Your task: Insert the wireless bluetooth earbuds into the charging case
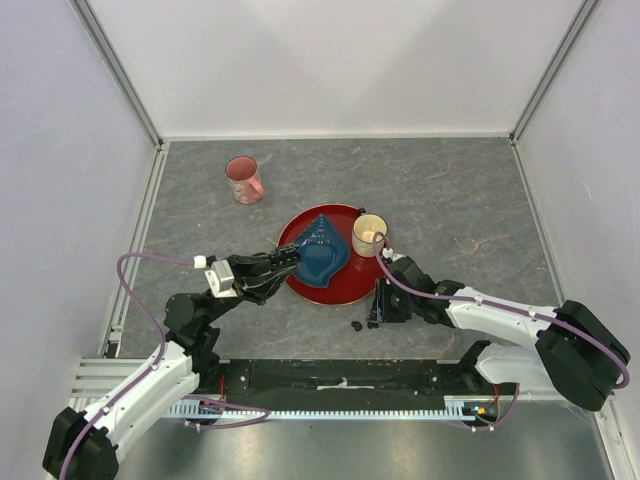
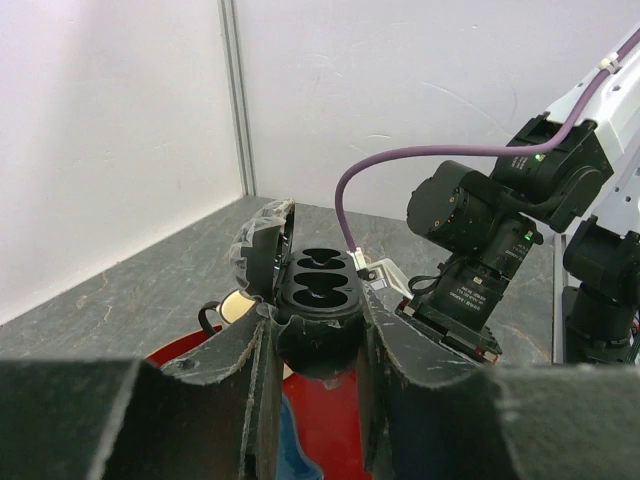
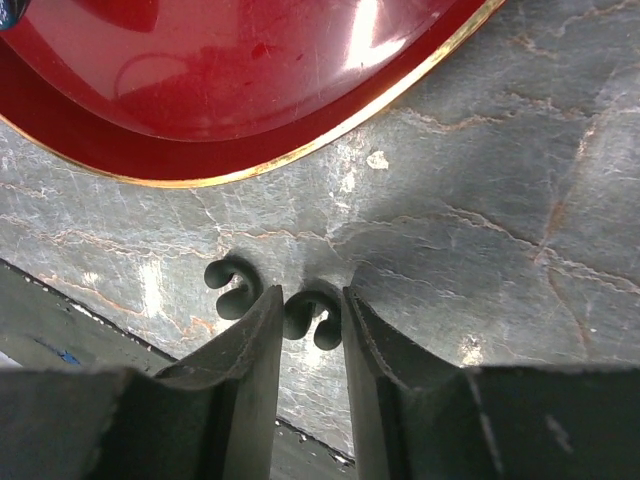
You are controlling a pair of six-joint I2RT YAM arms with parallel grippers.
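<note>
The black charging case (image 2: 320, 310) is held up with its lid raised, my left gripper shut on its lower part; its two round wells look empty. Two black C-shaped earbuds lie on the grey table: one earbud (image 3: 236, 287) to the left, the other earbud (image 3: 313, 312) between the fingertips of my right gripper. That gripper is part open, a finger close on each side of this earbud; whether they touch it is not clear. From above, the right gripper (image 1: 374, 312) is low over the table, beside the right earbud (image 1: 356, 326).
A red plate (image 1: 345, 293) holds a blue dish (image 1: 322, 252) and a cream mug (image 1: 369, 228), just behind the earbuds. A pink mug (image 1: 243, 180) stands at the back left. The table's right rear is free.
</note>
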